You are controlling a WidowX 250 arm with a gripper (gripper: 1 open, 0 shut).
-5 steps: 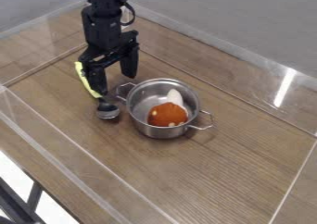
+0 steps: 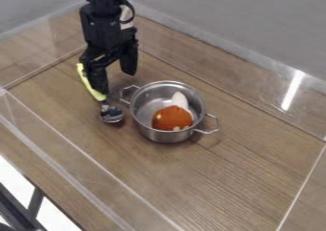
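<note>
A black robot gripper [image 2: 111, 61] hangs at the upper middle over the table, its fingers pointing down near a long yellow-green object [image 2: 91, 86] that lies left of a metal pot. A shiny silver object [image 2: 111, 114] lies just below that. The pot [image 2: 147, 127] holds an orange-red round thing [image 2: 173, 118] and a white piece [image 2: 180, 101]. Whether the gripper is open or shut, or touches the yellow-green object, is unclear.
The wooden table [image 2: 242, 168] is clear to the right and front of the pot. A pale wall runs along the back right, and another edge borders the left.
The gripper has shifted slightly up and left, away from the pot. The objects on the table look unchanged.
</note>
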